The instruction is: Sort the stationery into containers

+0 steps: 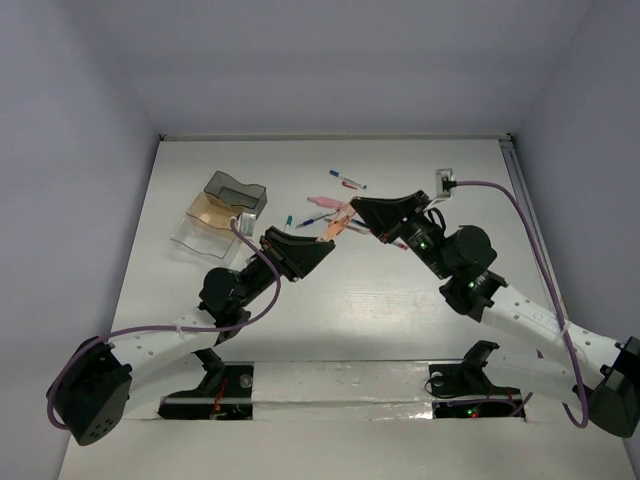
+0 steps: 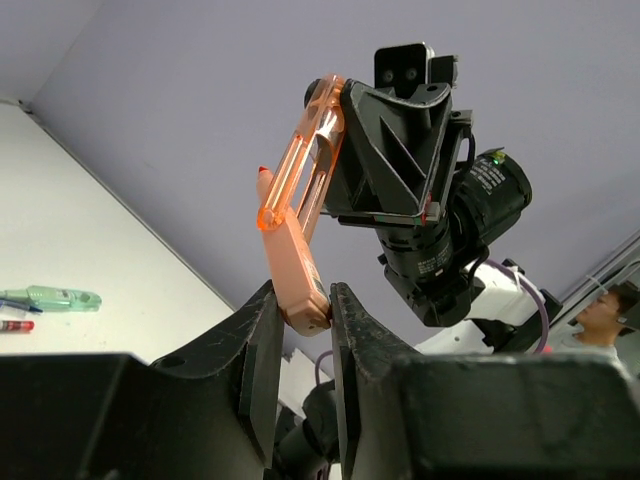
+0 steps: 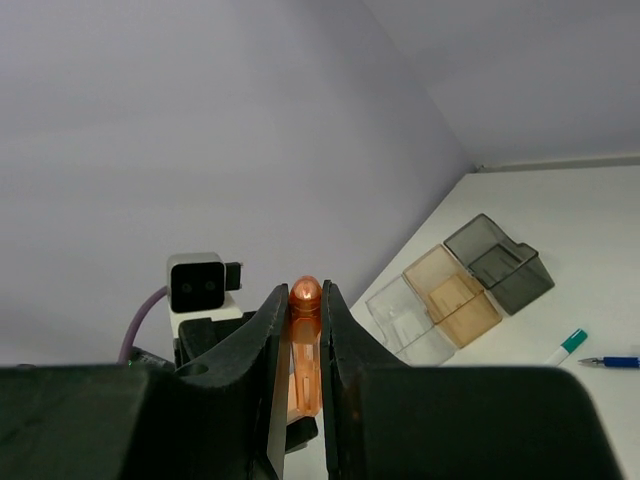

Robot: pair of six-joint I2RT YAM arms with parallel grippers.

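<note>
Above the table, an orange highlighter body stands tilted, with my left gripper shut on its lower end. A see-through orange cap overlaps the body at an angle in the left wrist view; a red-orange nib shows beside it, outside the cap. In the right wrist view, the fingers of my right gripper lie on both sides of the cap's rounded end. At the table's left are three joined containers: clear, amber and dark grey.
Several pens lie mid-table beyond the grippers, among them a pink highlighter, a blue-and-red marker and a teal-capped pen. A green highlighter shows at the left wrist view's edge. The table's right side is clear.
</note>
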